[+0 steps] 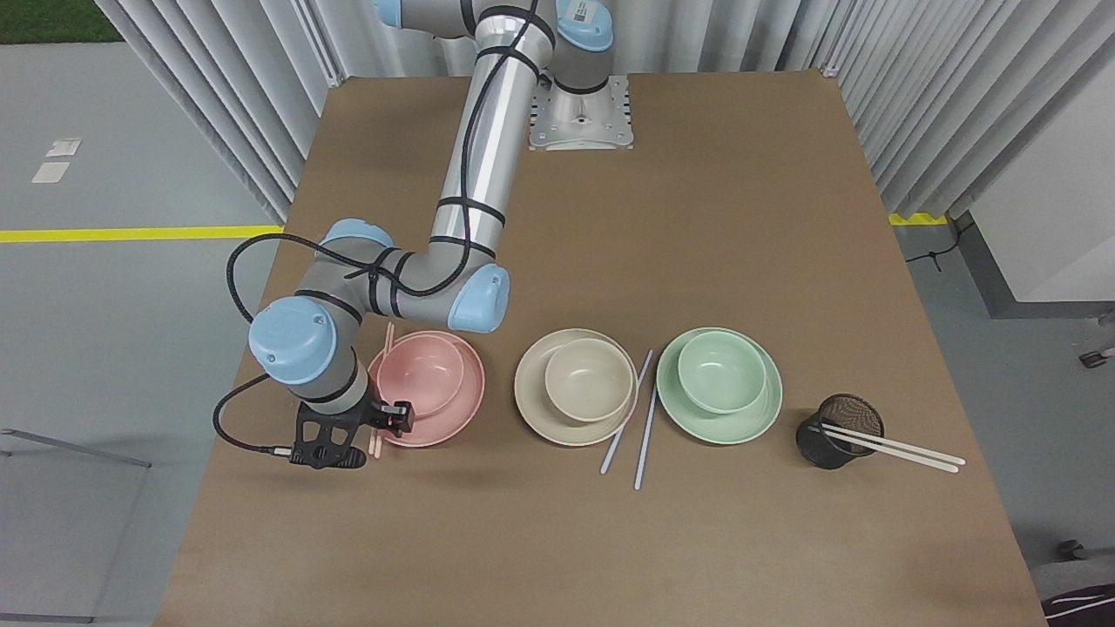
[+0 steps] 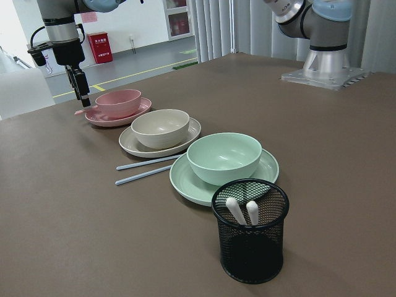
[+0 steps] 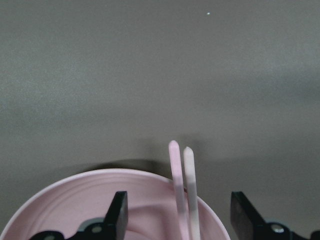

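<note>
My gripper stands open low at the near left edge of the pink plate [image 1: 449,421], its two fingers well apart either side of a pair of pink chopsticks [image 3: 177,170] that lie across the plate's rim. One chopstick looks paler in the wrist view. The pink bowl [image 2: 119,105] sits on that plate. In the left view the fingertips hang close beside the plate and chopsticks; whether they touch the table I cannot tell.
To the right are a cream bowl [image 1: 588,378] on its plate, two light blue chopsticks [image 1: 648,439], a green bowl [image 1: 721,369] on its plate, and a black mesh cup [image 1: 826,444] holding white chopsticks. The table's front quarter is clear.
</note>
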